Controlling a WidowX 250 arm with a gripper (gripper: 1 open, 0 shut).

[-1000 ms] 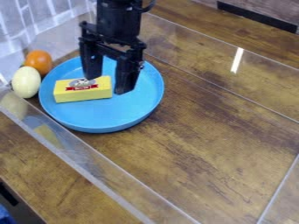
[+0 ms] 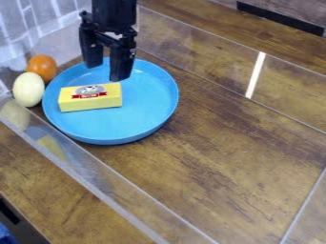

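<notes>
A blue plate point(image 2: 133, 114) holds a yellow rectangular box point(image 2: 91, 98) with a red and white label, on its left half. The black gripper point(image 2: 105, 63) is open above the back of the plate, behind the box, with nothing seen between its fingers. An orange round object point(image 2: 42, 67) and a pale egg-like object point(image 2: 30, 89) lie just left of the plate.
Wooden table point(image 2: 235, 157) is clear to the right and front, with a white strip at the right. A clear plastic edge runs diagonally along the left side.
The gripper has moved back and to the left, rising away from the plate's middle. The box and plate look unmoved.
</notes>
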